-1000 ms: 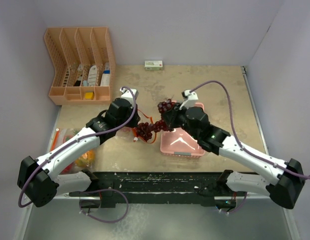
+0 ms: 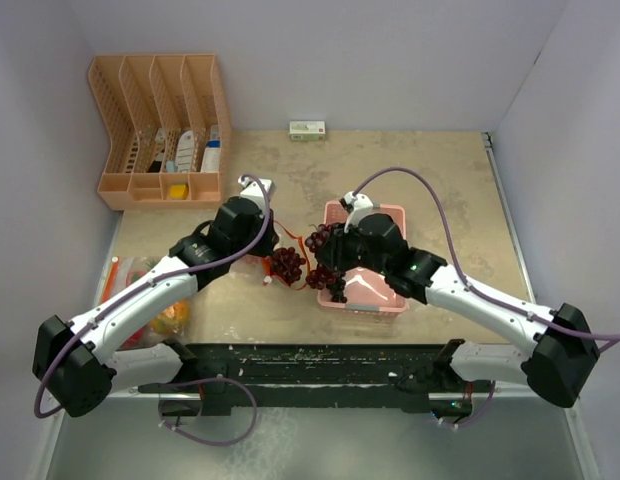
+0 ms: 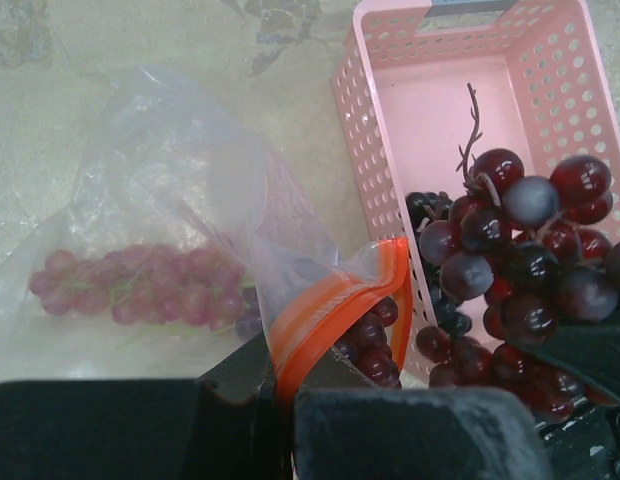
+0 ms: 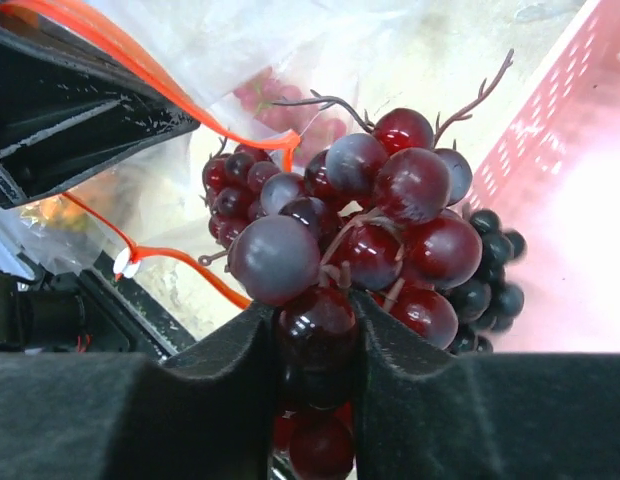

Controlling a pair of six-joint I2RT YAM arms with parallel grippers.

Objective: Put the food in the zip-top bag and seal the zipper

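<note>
My left gripper is shut on the orange zipper edge [image 3: 320, 300] of an open clear bag [image 3: 140, 180], with red grapes inside [image 3: 170, 285]. My right gripper holds a bunch of dark red grapes [image 4: 370, 250] between its fingers, over the near-left side of the pink basket [image 3: 450, 90], beside the bag's opening. A bunch of black grapes [image 4: 480, 290] lies lower, in the basket.
A filled bag [image 2: 150, 300] lies at the left edge. A tan compartment organiser [image 2: 160, 190] stands at the back left and a small box [image 2: 307, 130] at the back. The back right of the table is clear.
Since about a second ago my right gripper has moved left toward the bag, with grapes in it. The left arm has stayed still.
</note>
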